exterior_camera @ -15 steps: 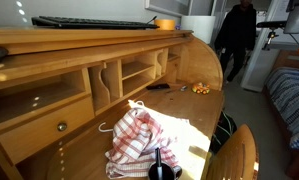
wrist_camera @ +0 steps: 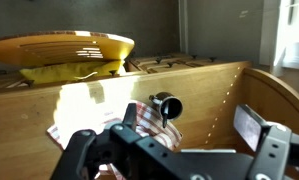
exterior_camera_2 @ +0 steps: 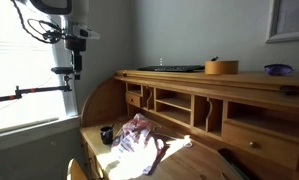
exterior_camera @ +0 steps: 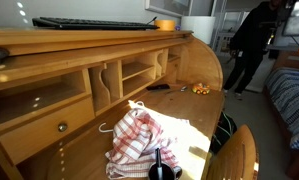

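A red-and-white checked cloth (exterior_camera: 144,138) lies crumpled on the wooden desk (exterior_camera: 79,155). Beside it, at the near edge in exterior view 1, is a dark mug (exterior_camera: 165,172) with a dark handle-like stick rising from it. The wrist view looks down on this mug (wrist_camera: 167,105) next to the cloth (wrist_camera: 64,122). In exterior view 2 my gripper (exterior_camera_2: 77,74) hangs high at the left, well above the desk and clear of mug and cloth. Its dark parts fill the bottom of the wrist view, but whether the fingers are apart is unclear. No held object shows.
Small orange-and-yellow items (exterior_camera: 200,88) and a dark object (exterior_camera: 159,87) lie at the desk's far end. Cubbies and drawers (exterior_camera: 62,126) line its back, with a keyboard (exterior_camera: 94,23) on top. A chair back (exterior_camera: 234,155) stands at the front.
The person in the background has shifted right and leans over. The cloth, mug and desk items stay where they were.
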